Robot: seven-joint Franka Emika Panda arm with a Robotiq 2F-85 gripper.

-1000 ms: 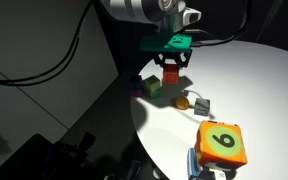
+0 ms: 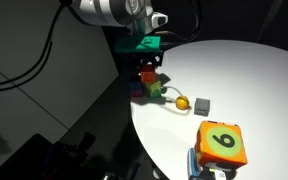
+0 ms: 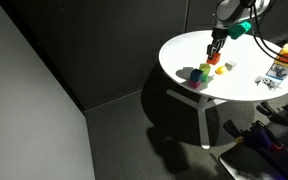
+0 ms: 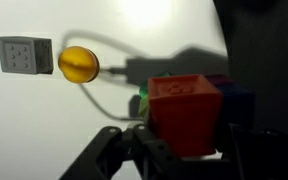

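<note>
My gripper (image 2: 148,64) is shut on a red block (image 2: 147,76), low over the near-left rim of the round white table. In the wrist view the red block (image 4: 184,115) fills the space between the dark fingers. A green cube (image 2: 154,90) stands on the table just below it, and a dark blue cube (image 2: 136,89) is beside that. Seen from the wrist, the red block covers most of the green cube, and a dark blue cube (image 4: 239,104) shows behind it. Whether the red block touches the cubes below, I cannot tell.
A yellow-orange ball (image 2: 182,102) lies near a grey block (image 2: 202,106). Further right stands a large orange and yellow block (image 2: 221,144) marked 6. Beyond these, the white table top (image 2: 269,85) is mostly bare. The table edge runs close to the cubes.
In exterior view 1 my gripper has carried the red block leftward, from right of the green cube to above the cubes. The other objects stay where they were.
</note>
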